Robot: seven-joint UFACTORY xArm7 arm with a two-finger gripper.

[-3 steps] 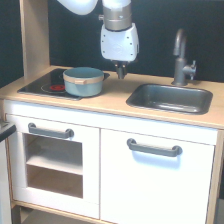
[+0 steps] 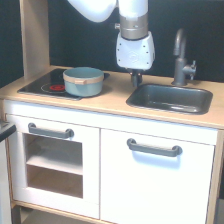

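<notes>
A grey-blue pot with a light band at its rim sits on the black hob at the counter's left. To the right of the pot, small dark gripper fingers hang below the white wrist of the arm; my gripper is over the strip between pot and sink, apart from the pot. It is too small and dark to show whether it is open or shut.
At the right, a dark sink is set into the wooden counter, with a grey tap behind it. Below are an oven-like compartment with a shelf and a white cabinet door with a grey handle.
My arm and gripper have moved right and a little lower in the view, farther from the pot. The pot, sink and cabinet fronts look unchanged.
</notes>
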